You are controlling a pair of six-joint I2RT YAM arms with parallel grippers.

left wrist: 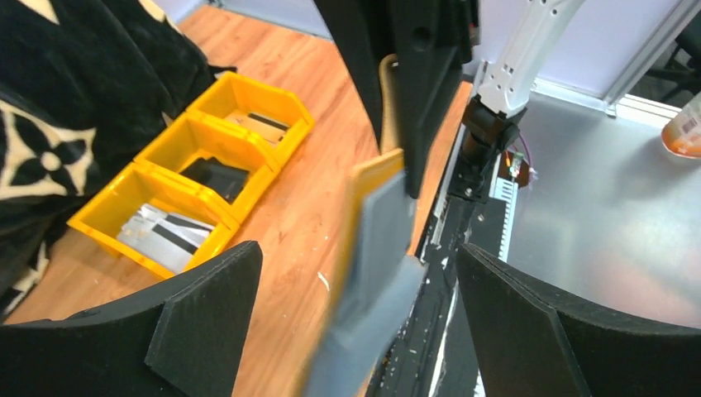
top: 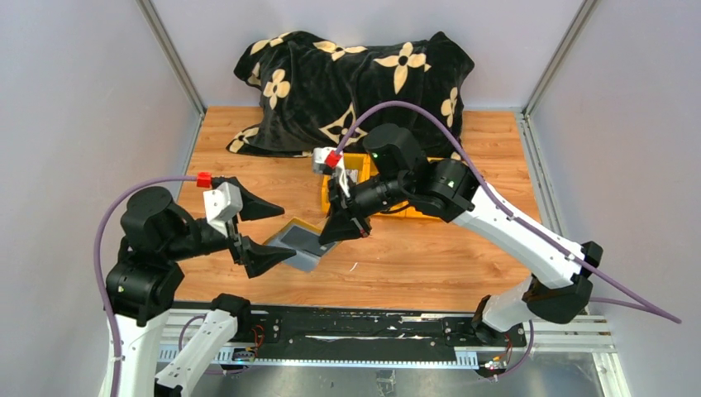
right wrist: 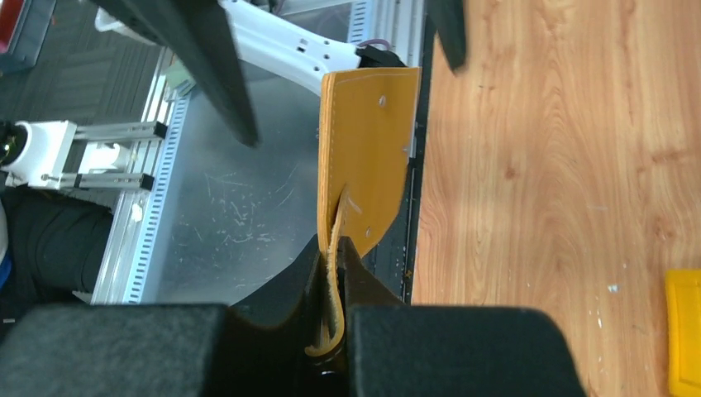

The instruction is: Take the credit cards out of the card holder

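A tan card holder (right wrist: 372, 149) with translucent sleeves is held above the table, and my right gripper is shut on its edge. In the top view its dark inner panel (top: 302, 239) faces up, with pale sleeves beside it. My left gripper (top: 285, 231) is open, its fingers on either side of the holder's free end without visible contact. From the left wrist view, the holder (left wrist: 384, 223) appears edge-on and blurred, its sleeves (left wrist: 364, 331) reaching down between the open fingers. Whether any card is inside the sleeves cannot be made out.
Three joined yellow bins (left wrist: 190, 178) stand behind the holder; flat cards (left wrist: 165, 236) lie in one, dark items (left wrist: 215, 178) in another. A black flowered cloth (top: 355, 91) covers the back. The front right of the table (top: 438, 273) is clear.
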